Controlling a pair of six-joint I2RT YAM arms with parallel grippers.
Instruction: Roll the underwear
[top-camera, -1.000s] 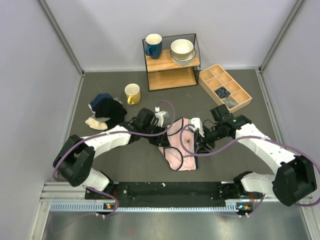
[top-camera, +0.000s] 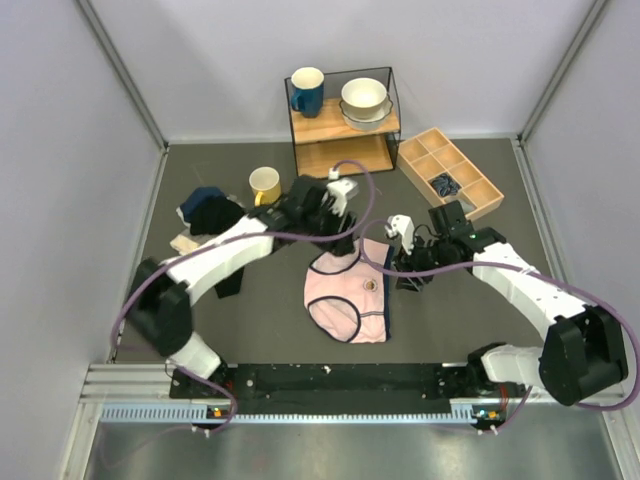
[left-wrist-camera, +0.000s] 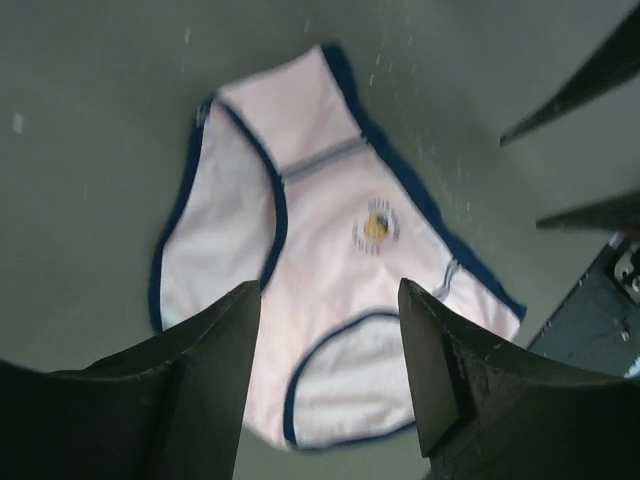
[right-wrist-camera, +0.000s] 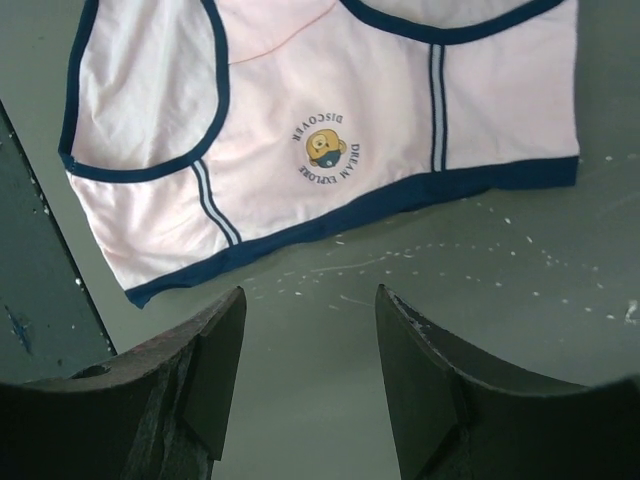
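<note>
The pink underwear with navy trim (top-camera: 345, 290) lies spread flat on the grey table, its waistband along the right side. A small cartoon print (right-wrist-camera: 325, 148) shows near that band. My left gripper (top-camera: 345, 245) hovers over the underwear's far end; its left wrist view is blurred, with the fingers (left-wrist-camera: 215, 345) apart and only cloth visible below, not gripped. Off the waistband's right side is my right gripper (top-camera: 412, 283). In the right wrist view its fingers (right-wrist-camera: 215, 350) stand wide apart over bare table, clear of the navy edge.
Dark folded clothes (top-camera: 212, 215) lie at the left and a yellow mug (top-camera: 265, 186) stands behind. A black rack (top-camera: 345, 155) with cup and bowls is at the back. The wooden divided box (top-camera: 440, 155) holds rolled cloth. Table to the right is bare.
My left gripper was low at the cloth's left edge; it has swung up, away and to the right. The underwear's left side spread outward earlier. The right gripper shifted slightly rightward.
</note>
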